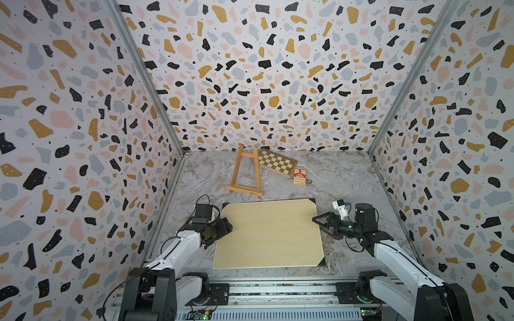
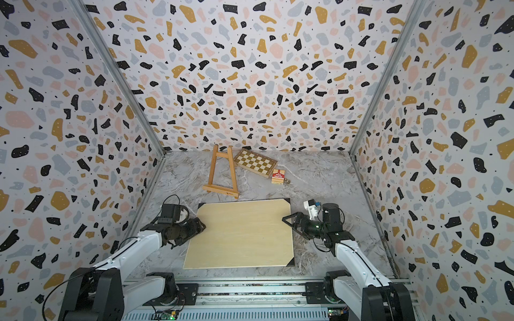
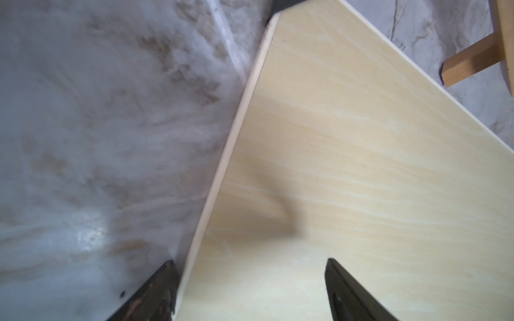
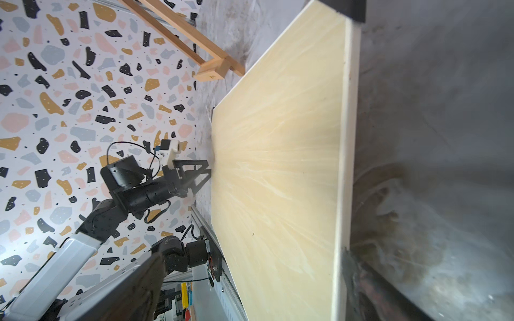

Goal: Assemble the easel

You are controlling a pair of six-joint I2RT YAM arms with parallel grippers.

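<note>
A wooden easel frame lies at the back behind a large pale board with black corners, flat on the marble surface. My left gripper is at the board's left edge; in the left wrist view its fingers stand apart either side of that edge, holding nothing that I can see. My right gripper is at the board's right edge, its fingers apart, one close against the edge in the right wrist view.
A checkerboard and a small red-labelled box lie behind the board, beside the easel. Free marble lies at the back right and far left. Patterned walls enclose three sides.
</note>
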